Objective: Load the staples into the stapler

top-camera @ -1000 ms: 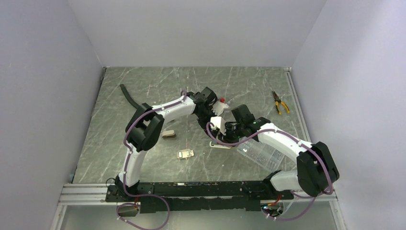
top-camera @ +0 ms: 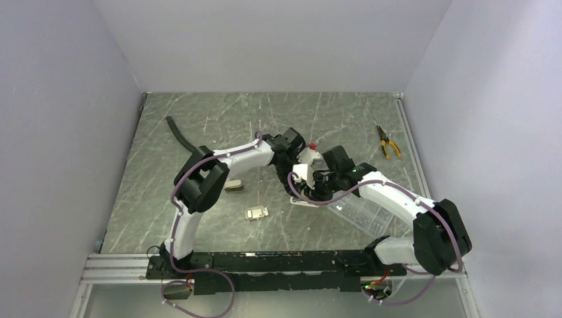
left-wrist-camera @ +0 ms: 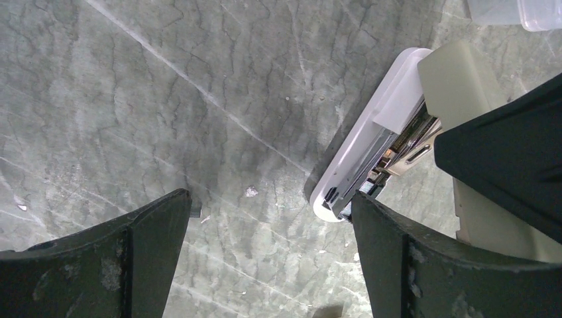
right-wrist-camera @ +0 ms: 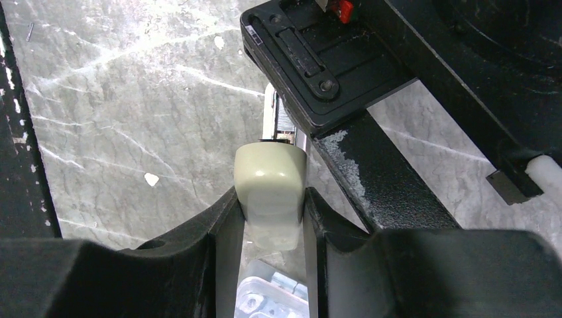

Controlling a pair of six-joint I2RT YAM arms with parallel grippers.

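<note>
The stapler lies opened on the table. Its pale base [left-wrist-camera: 358, 142] rests flat, and its beige cover [right-wrist-camera: 270, 173] is raised, with my right gripper shut on it. Inside the base runs a metal channel [left-wrist-camera: 381, 156]; a ribbed grey piece that looks like staples [right-wrist-camera: 284, 120] shows toward its front end. My left gripper is open above the table, nothing between its fingers. Its right finger [left-wrist-camera: 424, 265] overlaps the stapler's front end in the left wrist view; whether they touch I cannot tell. From the top, the arms mostly hide the stapler.
A clear compartment box [top-camera: 361, 213] sits right of the stapler, below the right arm. Left of it lie a small beige case [top-camera: 256, 212] and a beige-and-dark block [top-camera: 233, 185]. Pliers [top-camera: 386, 142] and a dark tube [top-camera: 179, 134] lie farther off. The back of the table is mostly clear.
The left gripper has shifted slightly right and toward the front of the table, nearer the stapler. The right gripper has barely moved.
</note>
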